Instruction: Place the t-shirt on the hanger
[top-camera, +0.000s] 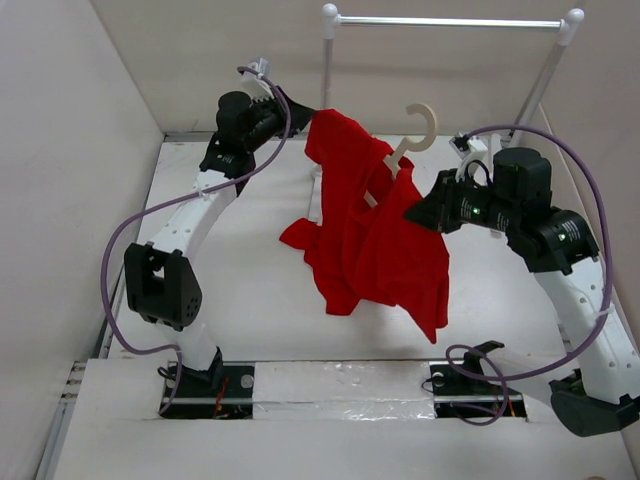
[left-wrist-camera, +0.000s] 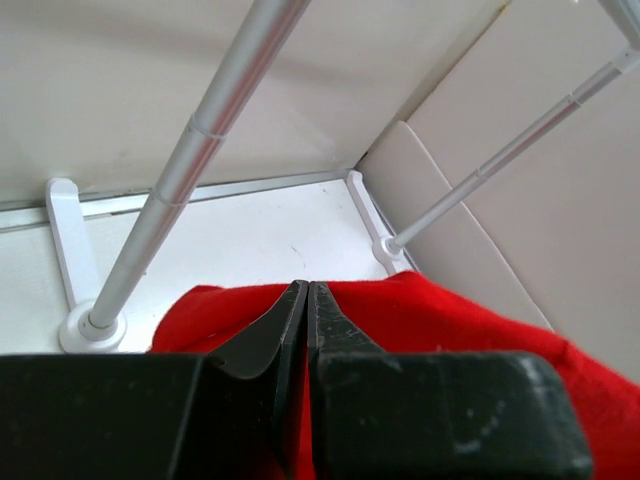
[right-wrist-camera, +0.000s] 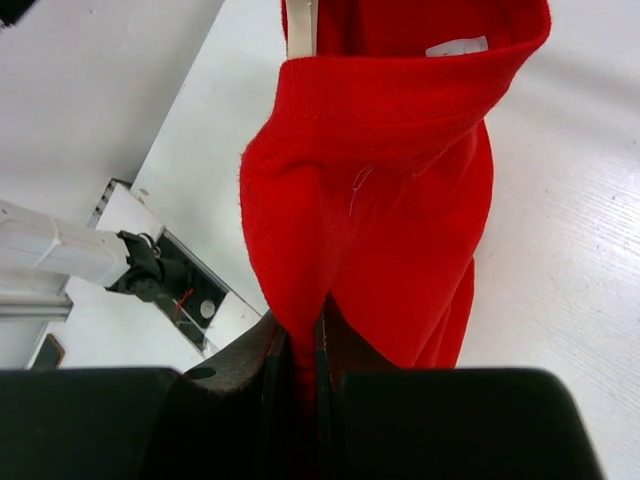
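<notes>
A red T-shirt (top-camera: 350, 240) hangs in the air between my arms, draped on a pale hanger (top-camera: 422, 125) whose hook sticks out above it. My left gripper (top-camera: 308, 115) is shut at the shirt's upper left; in the left wrist view its fingers (left-wrist-camera: 290, 390) are closed in front of the red cloth, and I cannot see any held between the tips. My right gripper (top-camera: 420, 212) is shut on the shirt's fabric, which runs down between its fingers in the right wrist view (right-wrist-camera: 321, 350). A strip of the hanger (right-wrist-camera: 300, 30) shows above the fold.
A metal rack with a crossbar (top-camera: 450, 22) stands at the back, its uprights close behind the shirt. The white floor (top-camera: 250, 320) is clear in front. Walls bound the space on both sides.
</notes>
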